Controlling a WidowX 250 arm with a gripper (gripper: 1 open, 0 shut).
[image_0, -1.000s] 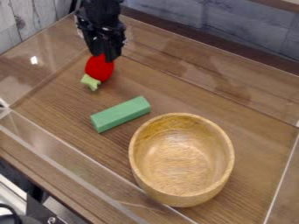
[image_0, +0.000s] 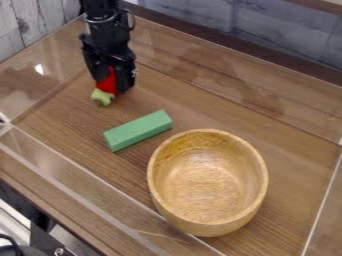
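My black gripper (image_0: 110, 62) hangs at the upper left, low over a red object (image_0: 104, 78) with a light green part (image_0: 102, 96) at its lower end. The fingers are around or just over the red object and partly hide it; they look open, but whether they touch it is unclear.
A green block (image_0: 138, 130) lies diagonally near the middle of the wooden table. A large tan bowl (image_0: 207, 180) fills the lower right. The upper right of the table is clear. A pale wall stands at the top left.
My gripper has moved down and a little left, onto the red object, hiding more of it. The green block and bowl have not moved.
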